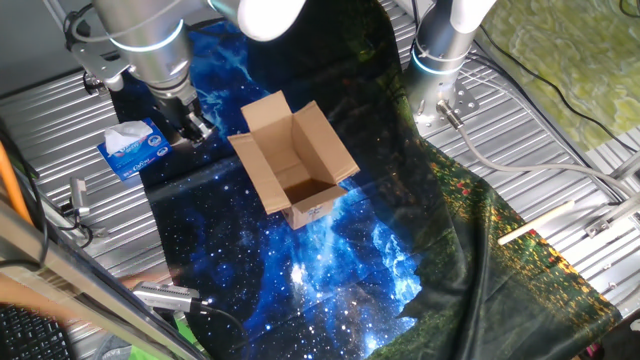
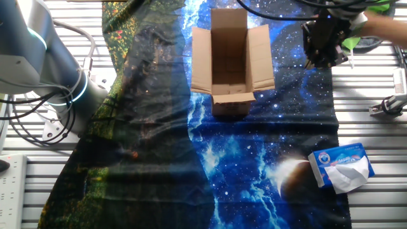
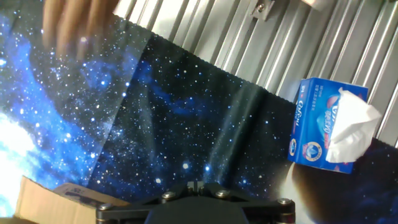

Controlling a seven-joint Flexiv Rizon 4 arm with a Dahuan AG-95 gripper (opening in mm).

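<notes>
An open cardboard box (image 1: 291, 160) stands on the dark star-print cloth, its flaps spread outward and no item visible inside. A blue tissue box (image 1: 134, 150) with a white tissue sticking out lies at the cloth's edge. My gripper (image 1: 207, 133) hangs between the two, apart from both. In the wrist view the gripper has its fingertips together, with nothing showing between them. That view catches the tissue box (image 3: 326, 124) at right and a flap of the cardboard box (image 3: 37, 202) at lower left. From the other side, the cardboard box (image 2: 230, 63) appears at top centre.
A person's hand (image 3: 71, 28) is blurred at the wrist view's upper left. The cloth (image 2: 159, 159) has folds and wide bare areas. My arm's base (image 1: 436, 100) stands beyond the box. A pale stick (image 1: 537, 222) lies at the right.
</notes>
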